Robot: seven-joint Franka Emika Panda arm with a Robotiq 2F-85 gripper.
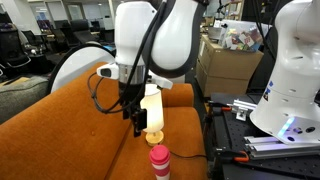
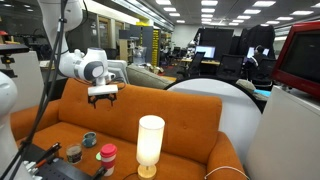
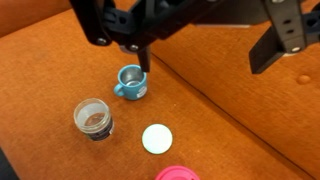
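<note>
My gripper (image 1: 120, 108) hangs in the air over the orange couch, its fingers wide apart and empty. In the wrist view its two dark fingers (image 3: 130, 35) frame bare couch fabric. A blue mug (image 3: 132, 82) lies below, near the left finger. Close to it are a clear jar (image 3: 94, 118), a pale round disc (image 3: 156, 138) and a pink-red lid (image 3: 178, 173). From the side, the gripper (image 2: 103, 98) is above the mug (image 2: 89, 139). The red-and-white container (image 2: 108, 158) stands near a lit white lamp (image 2: 150, 140).
The couch back (image 2: 190, 115) rises behind the objects. In exterior view 1 the arm partly covers the lamp (image 1: 153, 112); its cord trails right. A black stand (image 1: 270, 150) carries the arm. The seat right of the lamp looks clear.
</note>
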